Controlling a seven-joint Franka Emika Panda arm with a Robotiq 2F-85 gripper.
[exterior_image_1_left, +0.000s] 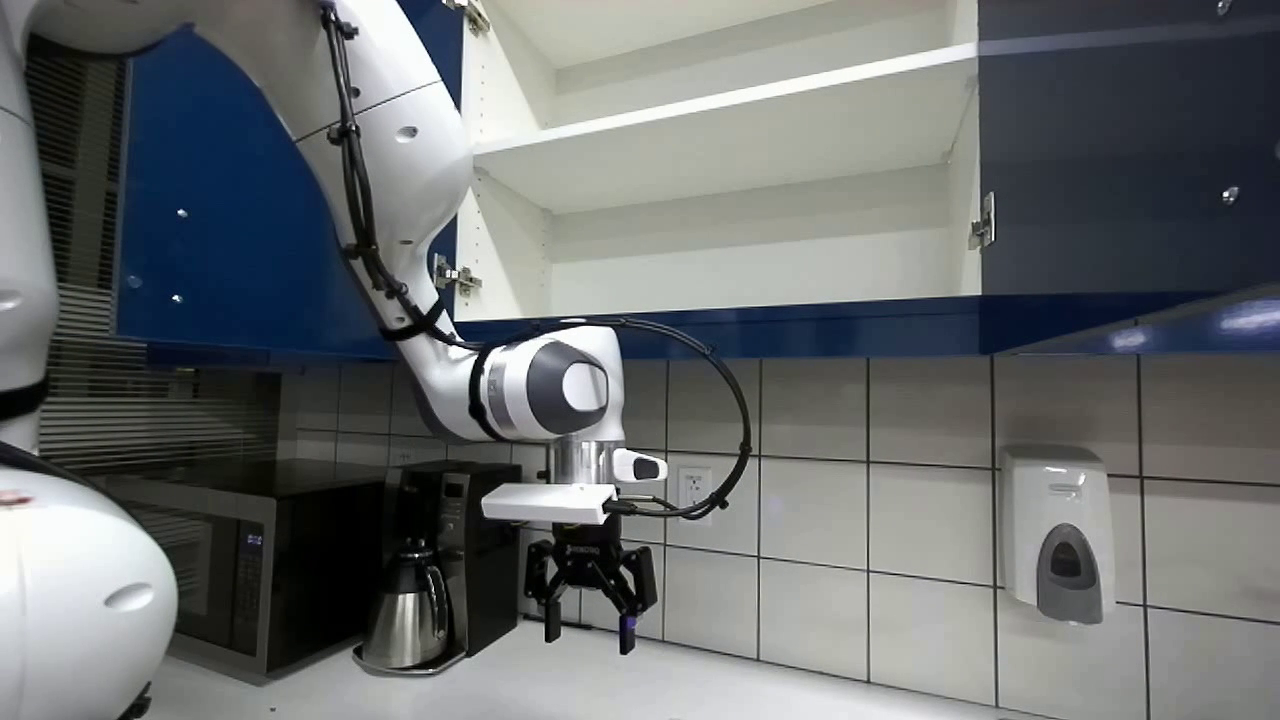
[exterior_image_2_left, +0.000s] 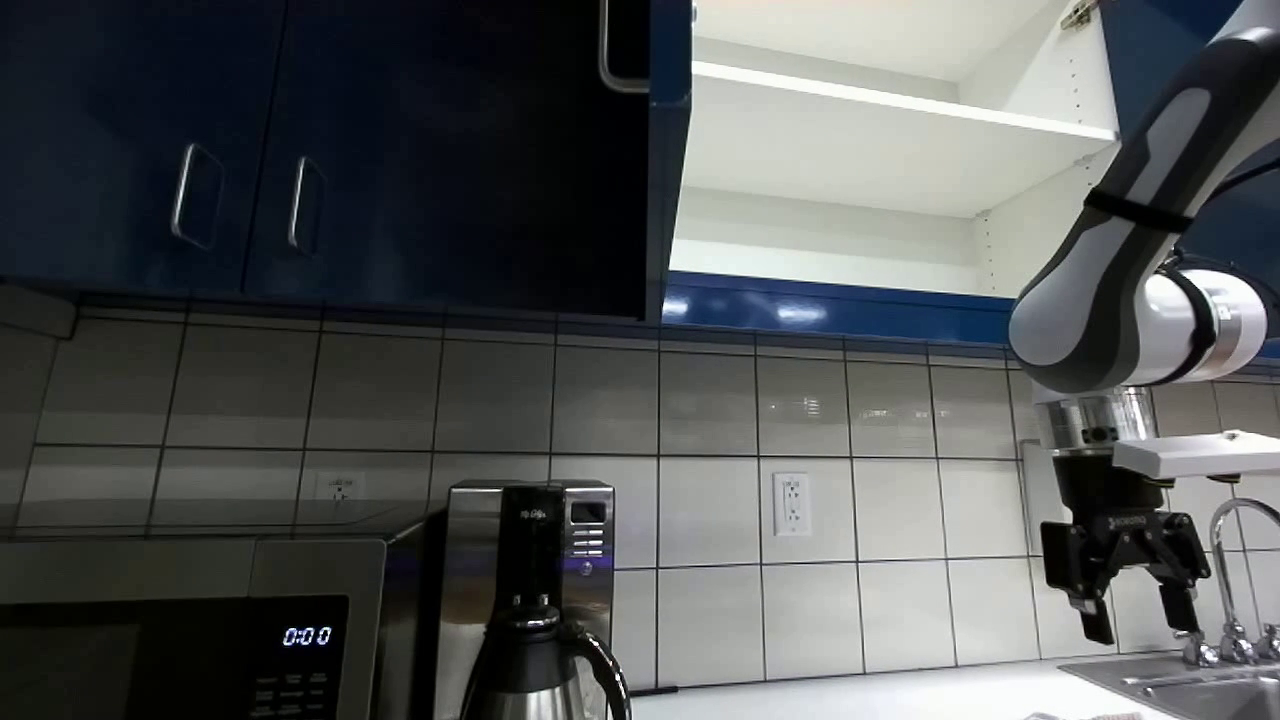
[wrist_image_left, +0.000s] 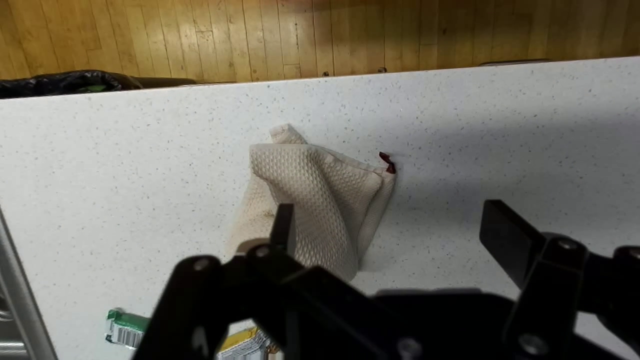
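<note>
In the wrist view a crumpled beige cloth (wrist_image_left: 312, 198) with a small dark red tag lies on the speckled white counter (wrist_image_left: 150, 168). My gripper is open above the counter, its fingers wide apart with nothing between them. The left finger overlaps the cloth in that view, while the right one is over bare counter. From the first exterior view, the gripper (exterior_image_1_left: 589, 638) points straight down, clear of the countertop. The second exterior view shows the gripper (exterior_image_2_left: 1140, 630) at the right, near the sink.
Two small wrappers, one green (wrist_image_left: 127, 329) and one yellow (wrist_image_left: 244, 342), lie partly behind the gripper. A metal sink (exterior_image_2_left: 1182, 684) with a faucet is at the right. The coffee maker (exterior_image_1_left: 450, 552) and microwave (exterior_image_1_left: 252, 558) stand left. Overhead is an open, empty cabinet (exterior_image_1_left: 744, 258).
</note>
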